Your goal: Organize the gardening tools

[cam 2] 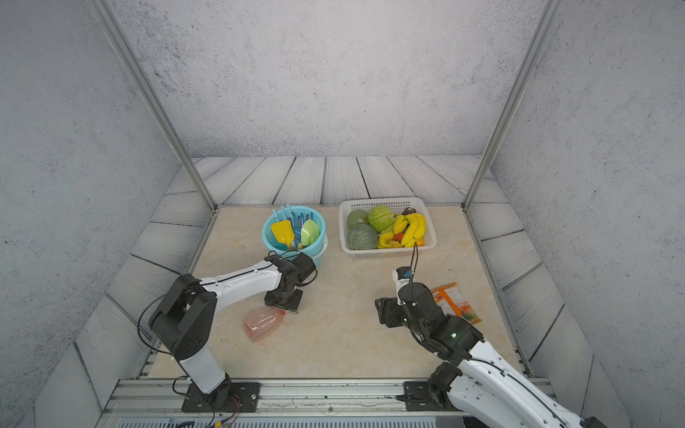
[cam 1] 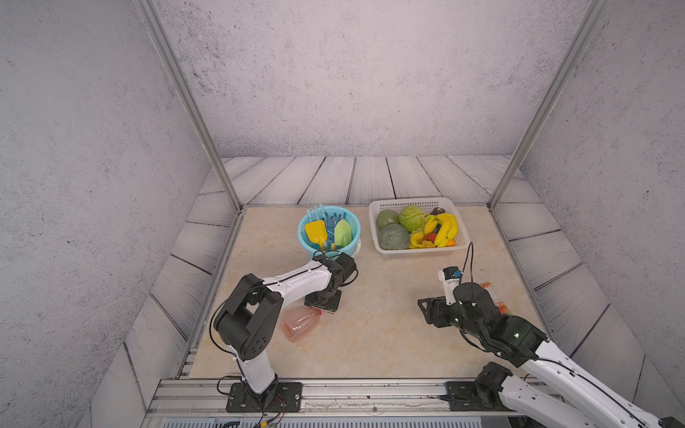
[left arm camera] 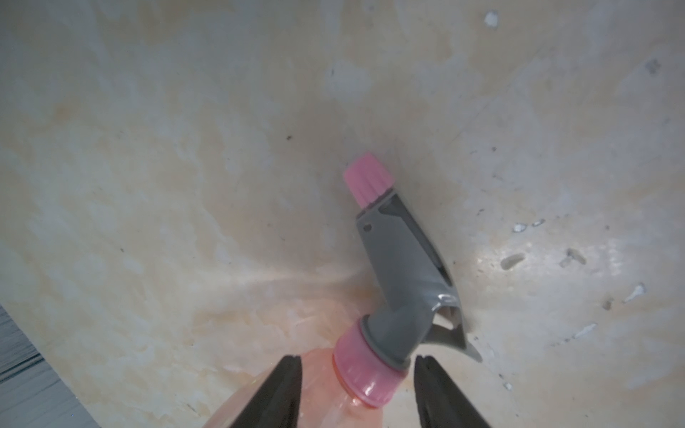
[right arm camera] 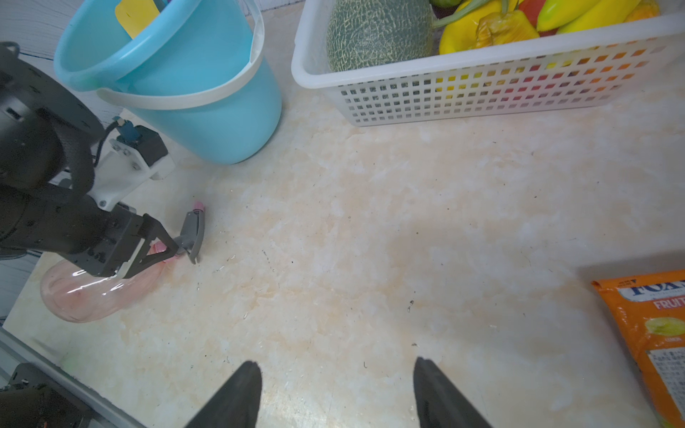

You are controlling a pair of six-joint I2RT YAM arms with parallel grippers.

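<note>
A pink spray bottle (cam 1: 300, 325) with a grey trigger head (left arm camera: 399, 264) and pink nozzle lies on its side on the front left of the table. My left gripper is open low over the bottle's neck, a fingertip on either side of the pink collar. A blue bucket (cam 2: 294, 251) at the back holds gardening tools, among them a yellow scoop (cam 2: 282, 233) and a light green one (cam 2: 309, 231). My right gripper hangs open over the right half of the table, nothing between its fingers.
A white basket (cam 1: 417, 251) of fruit and vegetables stands right of the bucket. An orange snack bag (right arm camera: 645, 321) lies at the right, partly behind the right arm in the top views. The middle of the table is clear.
</note>
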